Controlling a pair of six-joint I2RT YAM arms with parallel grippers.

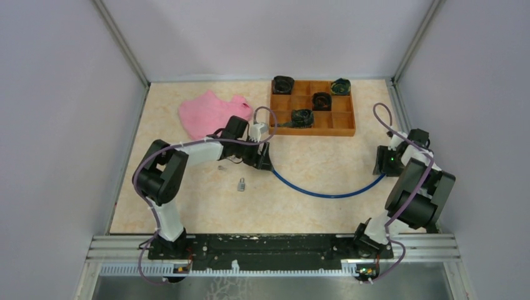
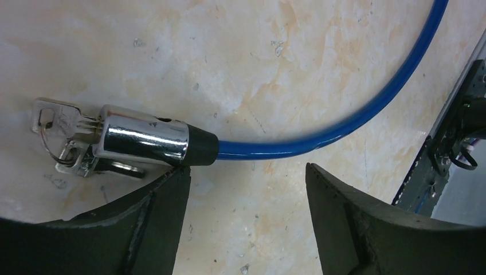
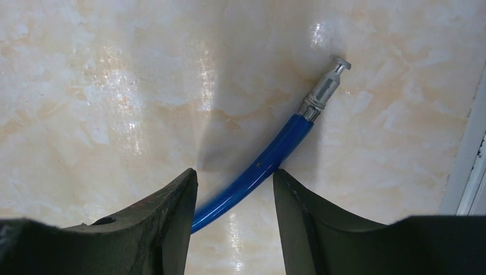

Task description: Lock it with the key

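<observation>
A blue cable [image 1: 322,195] curves across the table between both grippers. In the left wrist view its chrome lock cylinder [image 2: 140,137] has a key [image 2: 57,117] in it, with a second key [image 2: 71,164] on the ring. My left gripper [image 1: 262,156] is open just over the lock, nothing between its fingers. In the right wrist view the cable's free end has a metal pin [image 3: 324,86]. My right gripper [image 1: 384,161] is part open over the blue section below that pin, its fingertips either side of the cable; contact is unclear.
A wooden compartment box [image 1: 342,125] with black bundles and a pink cloth [image 1: 200,112] lie at the back. A small padlock [image 1: 241,185] lies in front of the left gripper. The front middle of the table is otherwise clear.
</observation>
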